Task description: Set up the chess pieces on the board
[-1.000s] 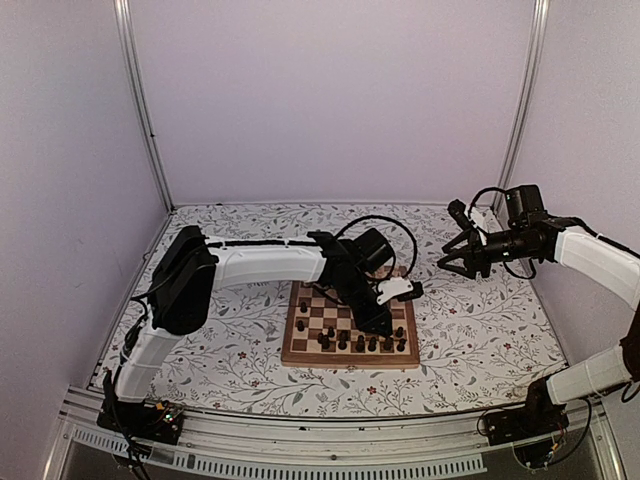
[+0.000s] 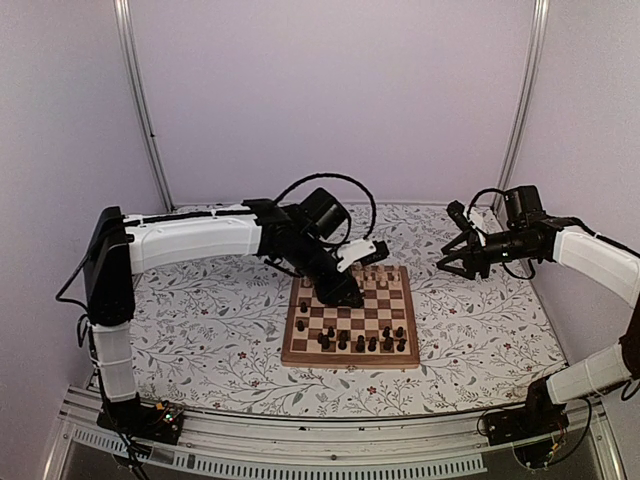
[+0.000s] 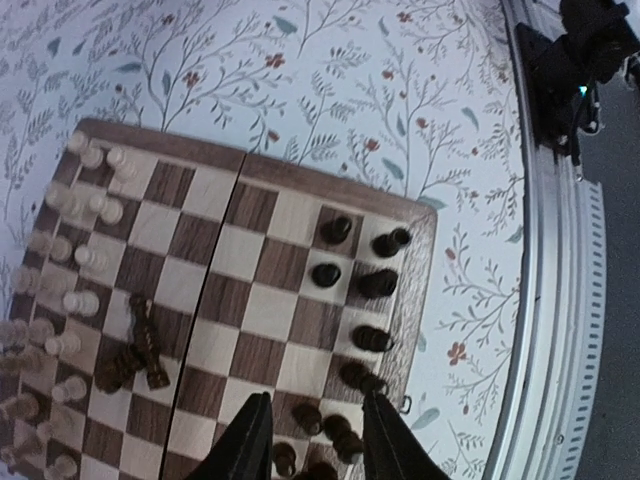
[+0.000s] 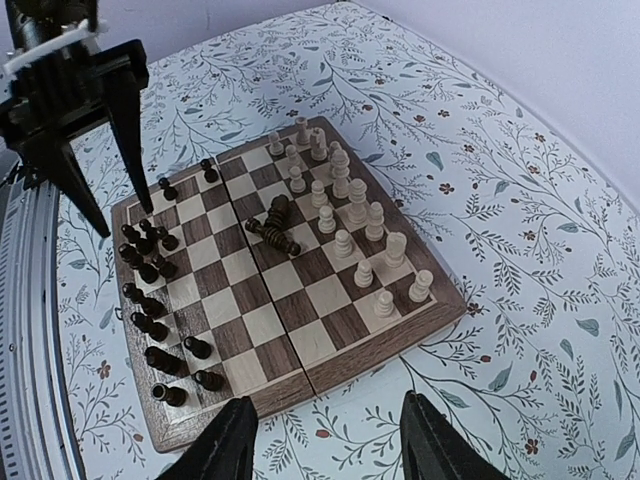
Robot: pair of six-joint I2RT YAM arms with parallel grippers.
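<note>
The wooden chessboard lies mid-table. White pieces stand in rows along one side. Dark pieces stand along the opposite side, several grouped closely. Dark pieces lying on their sides rest in the board's middle. My left gripper hangs open above the board near the dark pieces, nothing between its fingers. My right gripper is open and raised right of the board, empty.
The flowered table surface is clear around the board. A metal rail runs along the front edge; pale walls enclose the sides and back.
My left arm has risen and moved back and left from over the front-right dark pieces toward the board's middle. The right arm looks unchanged.
</note>
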